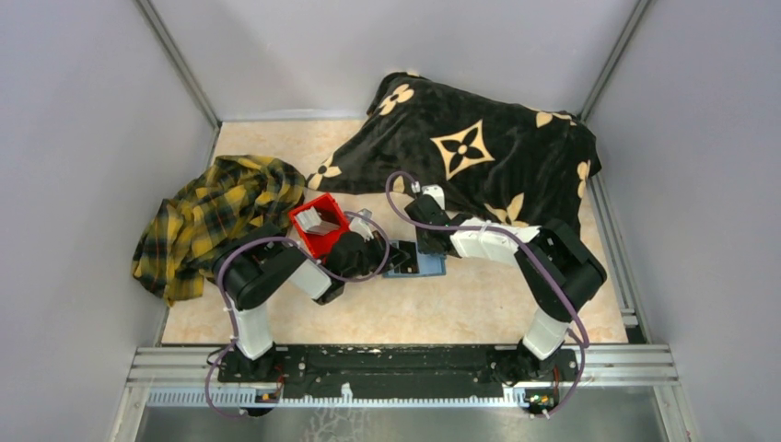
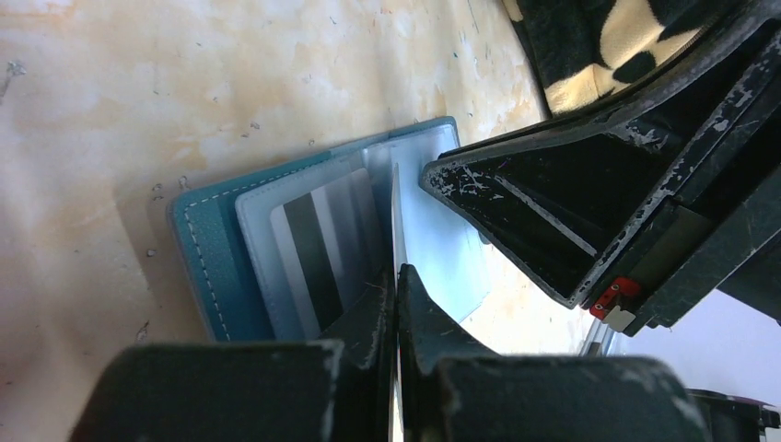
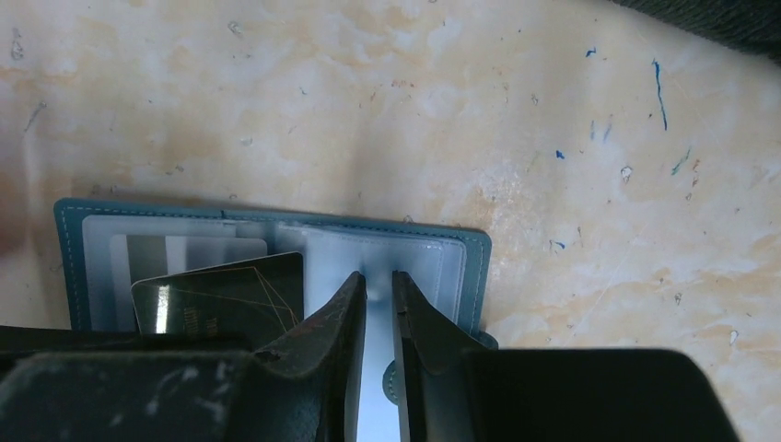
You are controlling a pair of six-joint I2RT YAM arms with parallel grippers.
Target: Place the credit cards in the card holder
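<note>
The blue card holder (image 1: 433, 266) lies open at the table's middle; in the right wrist view a clear sleeve holds a striped card, and a black card (image 3: 216, 295) is above it. My left gripper is shut at the holder, a thin pale edge showing along the line between its fingers; whether it grips this is unclear. My right gripper is slightly open over the holder's right sleeve, nothing visible between its fingertips. In the left wrist view it reaches in from the right, close above that sleeve.
A red box (image 1: 333, 241) with pale cards stands left of the holder. A plaid cloth (image 1: 198, 212) lies at the left and a black patterned blanket (image 1: 516, 157) at the back. Bare table is in front.
</note>
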